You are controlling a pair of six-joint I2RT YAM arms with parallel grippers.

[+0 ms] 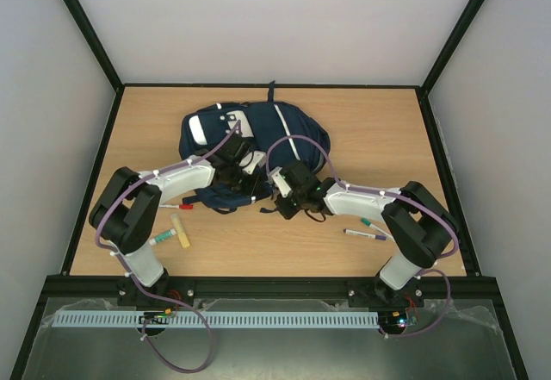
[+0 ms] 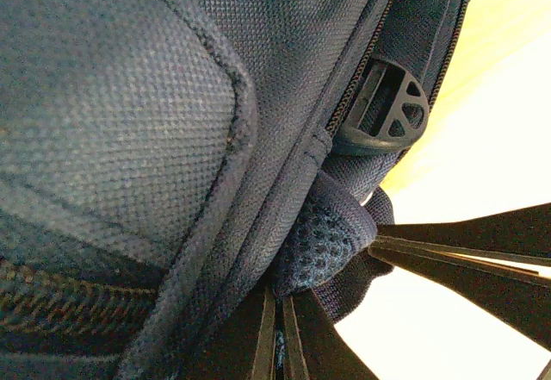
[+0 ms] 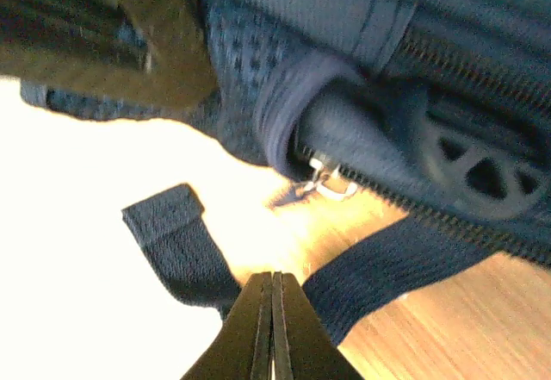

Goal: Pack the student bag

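Observation:
A dark blue student bag (image 1: 297, 128) lies at the back of the table. In the left wrist view my left gripper is shut on the bag's fabric beside a mesh tab (image 2: 323, 238). My right gripper is shut, with nothing between its fingers. The light metal zipper pull (image 3: 331, 182) hangs at the end of the bag's zipper, outside those fingers and above and right of their tips in the right wrist view. A black plastic buckle (image 3: 482, 160) sits farther along the bag's edge.
Loose straps (image 3: 181, 238) lie below the bag's edge, close to the right fingertips. On the table are a yellow stick (image 1: 180, 231), a glue tube (image 1: 163, 236), a red-ended pen (image 1: 186, 206) and markers (image 1: 365, 234). The front middle is clear.

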